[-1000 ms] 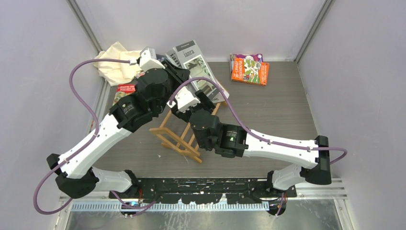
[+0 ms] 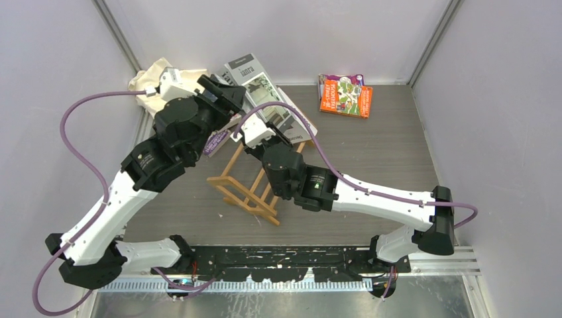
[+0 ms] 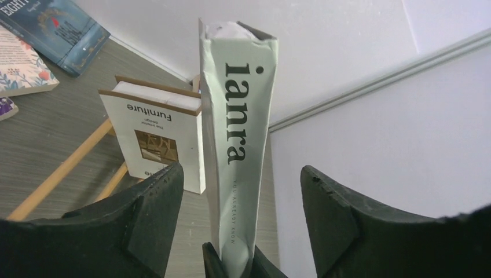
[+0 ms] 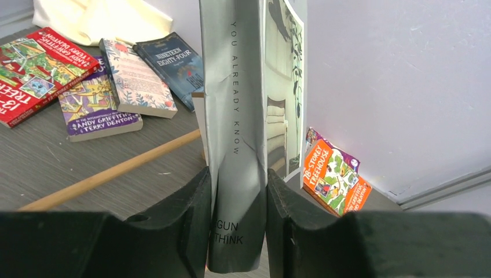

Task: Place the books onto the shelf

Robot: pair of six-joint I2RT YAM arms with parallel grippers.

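A thick grey-white book marked "ianra" (image 2: 260,86) stands on end, tilted, above the wooden rack (image 2: 246,192). Low on its spine my right gripper is shut, one finger (image 4: 194,220) pressed to each side. Around the upper spine, my left gripper is open, its fingers (image 3: 156,214) clear of the cover on both sides. Behind, a white "Furniture" book (image 3: 153,136) leans upright in the rack. In the top view both grippers' tips are largely hidden by the arms.
Several paperbacks, including a red one (image 4: 43,75), a purple one (image 4: 101,110) and a blue one (image 4: 173,66), lie left of the rack by a cream cloth (image 4: 104,20). An orange book (image 2: 346,99) lies on a purple one at back right. The right table area is otherwise clear.
My left arm has drawn leftward, away from the right gripper. The grey book's upper end has shifted slightly left. My right arm has barely moved.
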